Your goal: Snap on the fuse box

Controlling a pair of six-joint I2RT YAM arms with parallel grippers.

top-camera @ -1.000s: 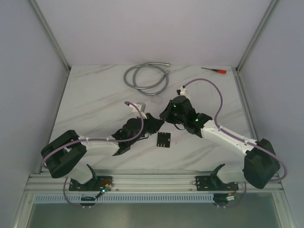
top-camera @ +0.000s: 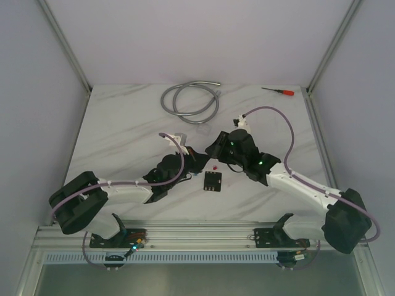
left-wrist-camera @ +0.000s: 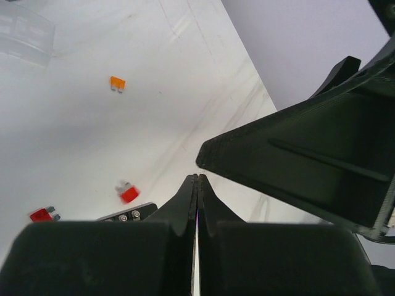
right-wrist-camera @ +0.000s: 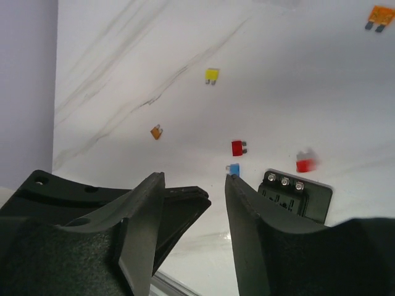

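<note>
The black fuse box (top-camera: 212, 181) lies on the white table below both grippers, its terminals showing in the right wrist view (right-wrist-camera: 296, 197). Small fuses lie loose around it: red (right-wrist-camera: 237, 148), blue (right-wrist-camera: 234, 169), yellow (right-wrist-camera: 212, 74), orange (right-wrist-camera: 380, 17). My left gripper is shut, with nothing seen between its fingers. My right gripper stands open with nothing between its fingers, close beside the left one above the table, just up and left of the fuse box in the right wrist view.
A coiled grey hose (top-camera: 191, 114) lies at the back of the table, with a screwdriver (top-camera: 284, 92) at the back right. A clear plastic piece (left-wrist-camera: 24, 34) sits near the fuses. The table's sides are mostly clear.
The right arm has shifted slightly toward the front of the table. My left gripper's fingers look closer together than a second ago; that arm has moved only slightly.
</note>
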